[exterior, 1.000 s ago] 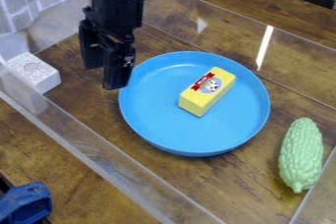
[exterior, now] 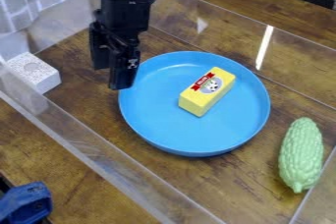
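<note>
The black robot gripper (exterior: 113,69) hangs from the arm at the upper left, over the wooden floor just beside the left rim of a round blue plate (exterior: 171,135). It is open, with nothing visible between its dark fingers. A yellow box (exterior: 203,94) with a red and white label lies on the plate, right of the gripper and apart from it.
A white block (exterior: 30,71) lies at the left, a green oblong object (exterior: 300,157) at the lower right, and a blue object (exterior: 22,204) in the lower left corner. Clear wooden floor shows behind the plate. A transparent wall edge runs along the left.
The gripper and arm have shifted slightly. The plate, box and other objects look unmoved.
</note>
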